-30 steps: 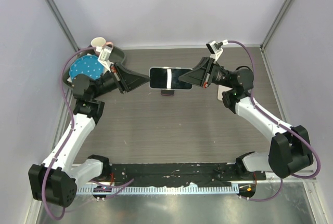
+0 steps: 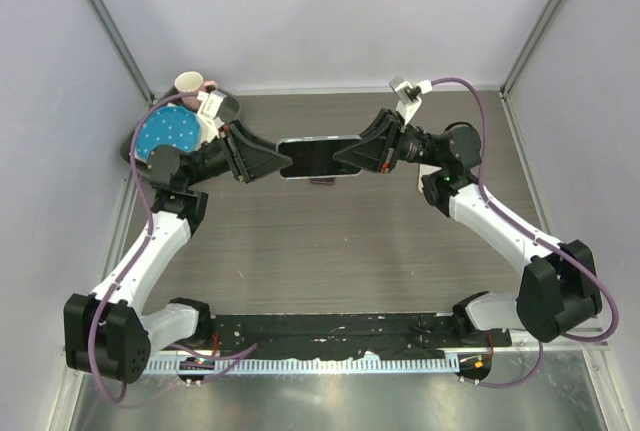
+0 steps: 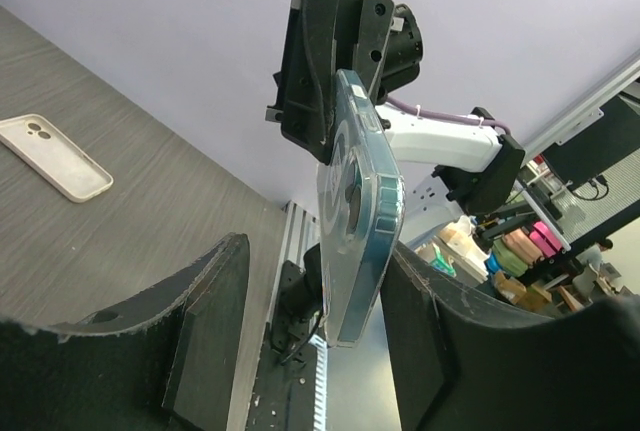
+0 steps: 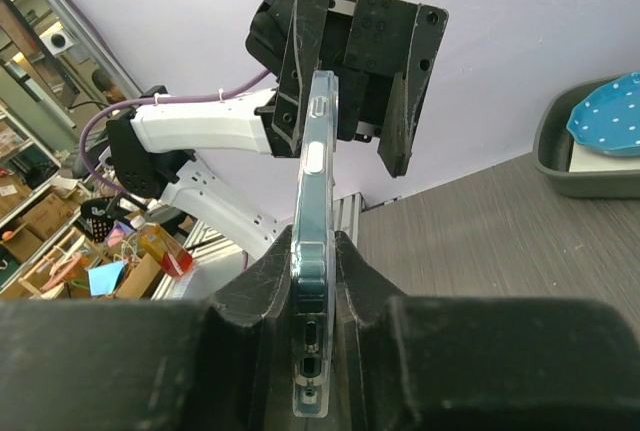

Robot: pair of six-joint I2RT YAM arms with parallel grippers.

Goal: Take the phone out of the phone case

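A phone in a clear case (image 2: 312, 159) is held upright in mid-air between the arms, dark screen toward the top camera. My right gripper (image 2: 360, 156) is shut on its right end; in the right wrist view the phone (image 4: 314, 191) stands edge-on between the fingers. My left gripper (image 2: 272, 160) is open at the phone's left end. In the left wrist view that end of the cased phone (image 3: 360, 221), with its camera bump, reaches between the open fingers.
A cream case or phone (image 3: 55, 158) lies on the grey table (image 2: 330, 241) at the right. A dark bin (image 4: 590, 184) with a blue dotted dish (image 4: 610, 121) and a pink cup stands at the back left. The table's middle is mostly clear.
My right gripper and the phone have shifted slightly left, toward my left gripper. The left arm has moved a little to the right, its gripper now closer around the phone's end.
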